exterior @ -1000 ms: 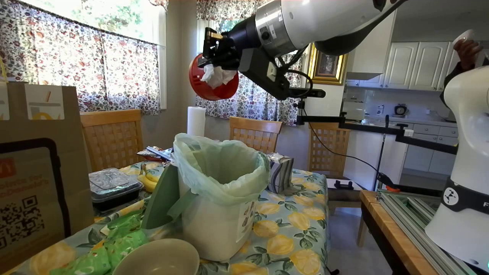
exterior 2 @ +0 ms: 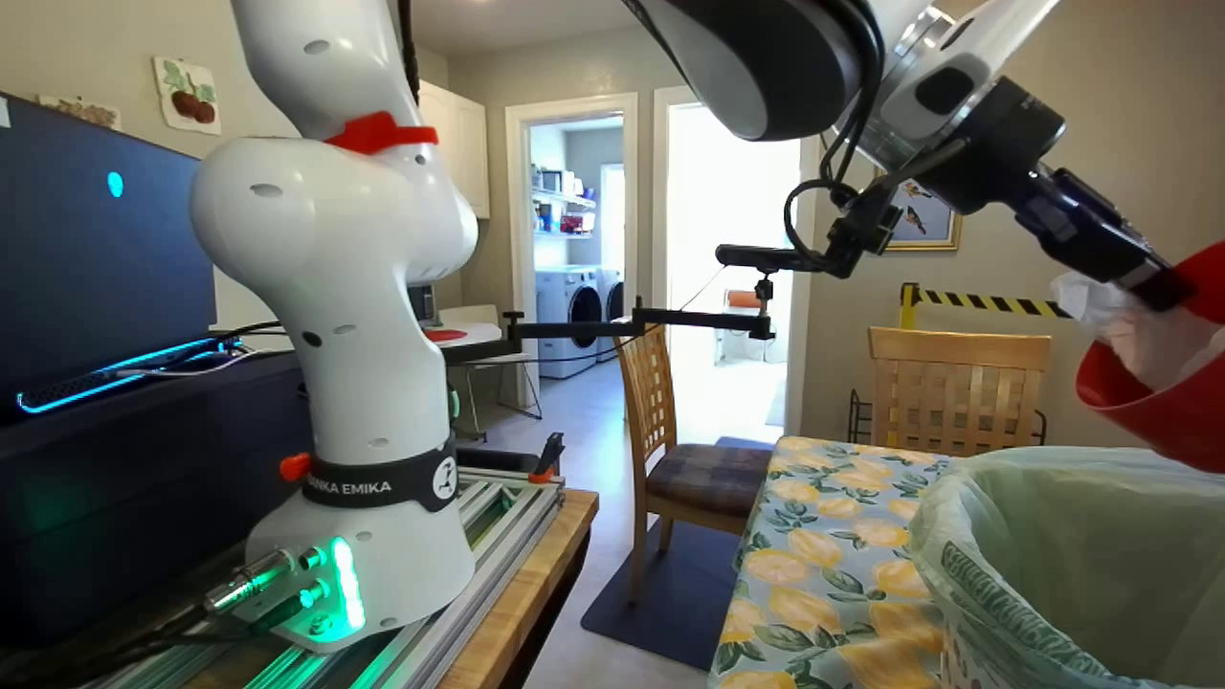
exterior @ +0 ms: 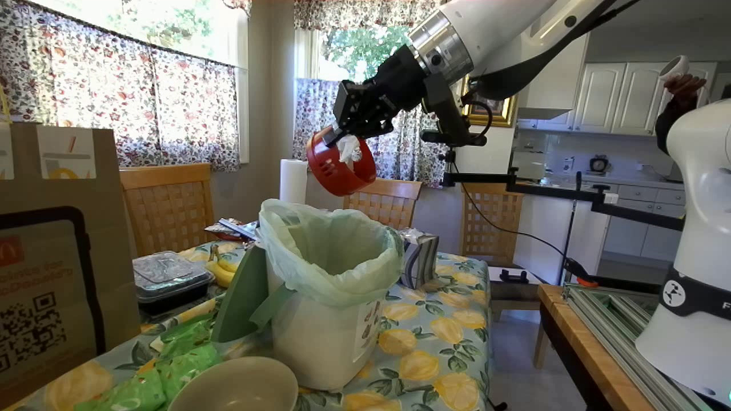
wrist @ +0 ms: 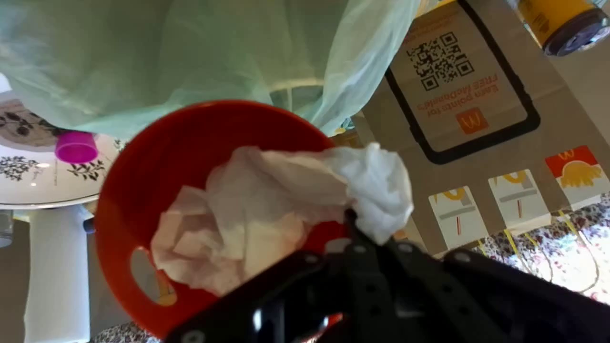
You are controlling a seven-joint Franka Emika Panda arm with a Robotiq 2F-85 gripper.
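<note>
A red basket (exterior: 337, 174) with slotted sides hangs tilted in the air, its rim pinched in my shut gripper (exterior: 332, 137). Crumpled white tissue (wrist: 246, 211) lies inside it, and part of it drapes over the rim at my fingertips in the wrist view, hiding the exact grip. Below stands a white bin (exterior: 312, 346) lined with a pale green bag (exterior: 329, 287), its mouth open. In exterior view 2 the basket (exterior 2: 1171, 419) is cut off by the right edge, above the bin's liner (exterior 2: 988, 563).
A green lid (exterior: 240, 301) leans at the bin's left. Around it are a beige bowl (exterior: 236, 387), green packets (exterior: 181, 370), a black container (exterior: 171, 281) and a striped box (exterior: 420, 260). A tall paper bag (exterior: 61, 274) stands at left. Air above the bin is taken up by the red basket.
My gripper has moved right in exterior view 1, and the basket has come lower, nearer the bin. The wrist has turned and the basket's tilt has changed; the tissue is still in it.
</note>
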